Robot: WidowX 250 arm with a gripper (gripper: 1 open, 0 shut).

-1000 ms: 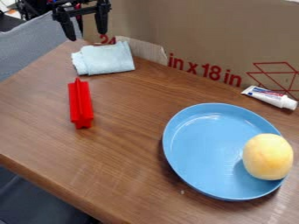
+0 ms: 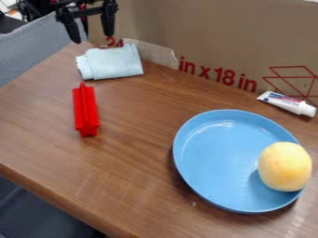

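Note:
My gripper [image 2: 91, 35] hangs open at the top left, above and behind a folded pale grey cloth [image 2: 108, 62], with nothing between its fingers. A long red object [image 2: 86, 110] lies on the wooden table [image 2: 137, 177] at left of centre. On the right is a blue plate [image 2: 214, 163], holding a round pale yellow object [image 2: 284, 166] on its right side. A white toothpaste tube [image 2: 285, 102] lies at the back right, in front of the cardboard.
A cardboard box wall [image 2: 218, 42] runs along the back of the table. A grey surface [image 2: 32, 70] is at the far left, and the table's edge runs along the lower left. The middle of the table is clear.

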